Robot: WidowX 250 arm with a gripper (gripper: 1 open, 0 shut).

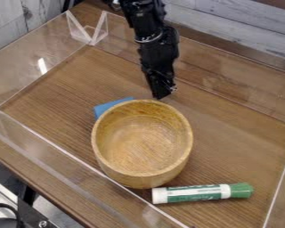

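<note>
The black gripper (pixel 162 89) hangs over the wooden table at upper middle, shut, with its tips low above the bare wood behind a tan oval bowl (pixel 140 142). A blue object (pixel 110 105) lies at the bowl's back left, partly hidden by it. A green and white tube (pixel 202 192) lies at the front right, beside the bowl.
The wooden table (pixel 234 125) is otherwise clear on the right and left. Low walls (pixel 228 44) border it at the back and sides. Black cables show at the bottom left corner.
</note>
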